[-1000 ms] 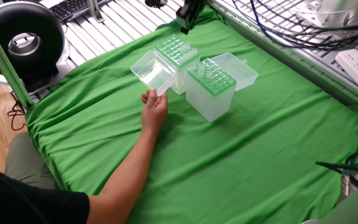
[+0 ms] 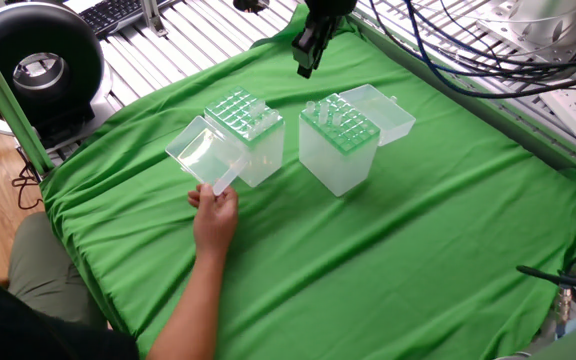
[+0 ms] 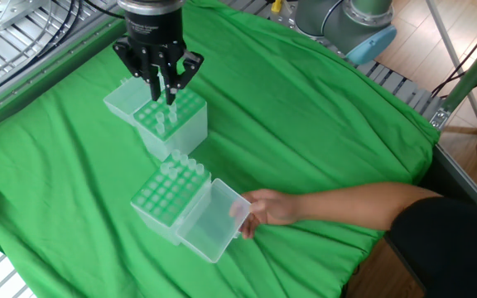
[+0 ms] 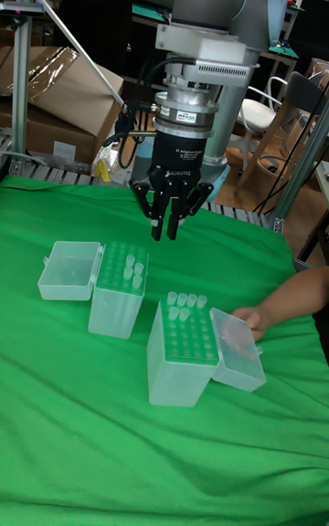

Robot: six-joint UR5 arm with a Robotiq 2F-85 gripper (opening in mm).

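My gripper (image 4: 164, 235) hangs point-down above the cloth behind the boxes, a narrow gap between its fingers and nothing in it. One translucent box (image 2: 264, 160) has a green grid top with several clear tubes (image 4: 185, 301) at one edge. A person's hand (image 2: 215, 215) is at its open lid (image 2: 206, 153). The second box (image 2: 336, 165), apart from the first, also has a green grid top and several clear tubes (image 4: 132, 271). Its open lid (image 4: 70, 269) lies on the far side from the hand. In exterior view 2, my fingers overlap this second box; contact cannot be judged.
A wrinkled green cloth (image 2: 408, 260) covers the table, with wide free room in front of the boxes. The person's forearm (image 3: 346, 204) reaches in from the side. Dark cables (image 2: 488, 70) run along the back edge.
The first box is now farther left and nearer the person in exterior view 1 than about a second ago, and the space between the boxes is wider.
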